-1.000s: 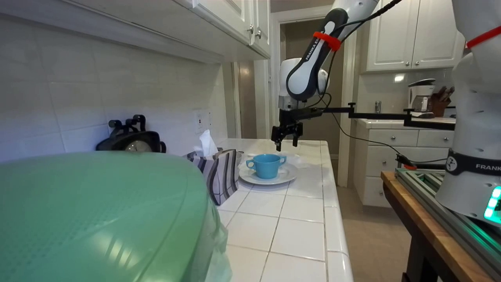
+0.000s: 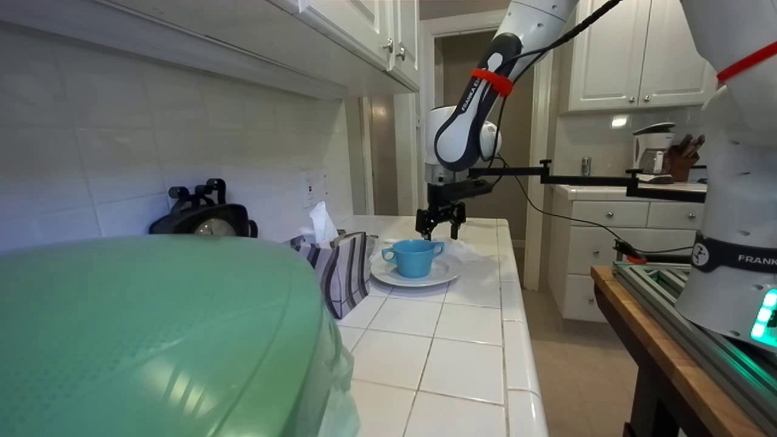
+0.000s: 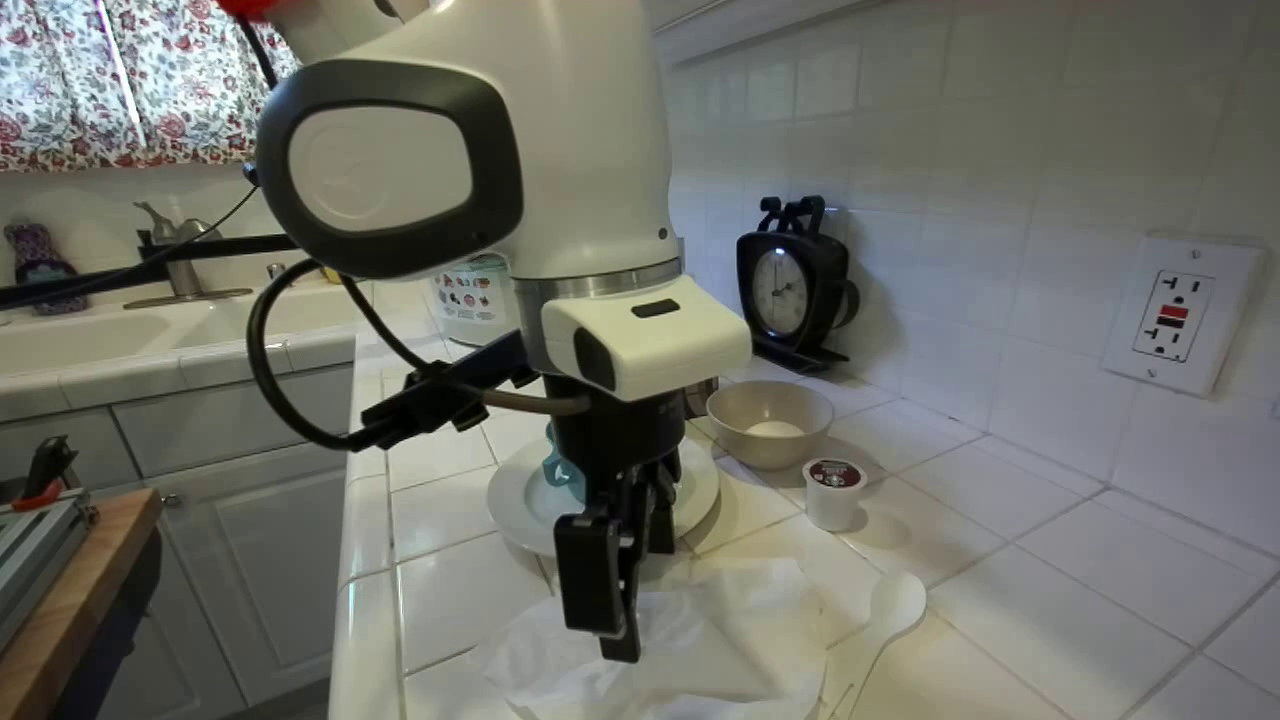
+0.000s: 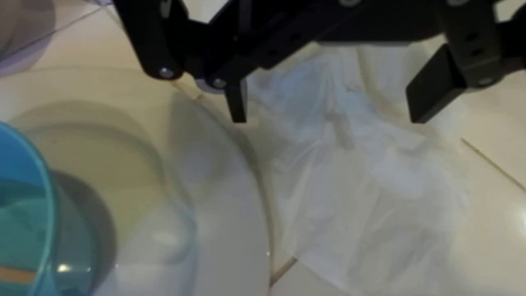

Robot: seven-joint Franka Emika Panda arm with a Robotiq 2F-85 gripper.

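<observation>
Over a crumpled white tissue (image 4: 355, 197) hangs my gripper, its fingers wide apart and nothing between them. In the second exterior view the tissue (image 3: 708, 642) lies flat on the tiles, below and around the gripper (image 3: 624, 600); the exact height of the fingertips above it is hard to tell. Beside the tissue stands a white plate (image 2: 442, 275) bearing a blue two-handled cup (image 2: 414, 259). In the wrist view, the cup (image 4: 74, 246) sits at the left edge and the plate's rim (image 4: 236, 197) runs close to the tissue.
A white spoon (image 3: 894, 612), a small pod cup (image 3: 834, 492) and a beige bowl (image 3: 770, 422) lie along the wall side. A striped tissue box (image 2: 342, 273) and a large green object (image 2: 160, 328) occupy the near counter. Tiles by the outlet (image 3: 1176, 318) are bare.
My gripper has come down and shifted slightly left in the first exterior view, now lower behind the cup. Cup and plate have stayed in place.
</observation>
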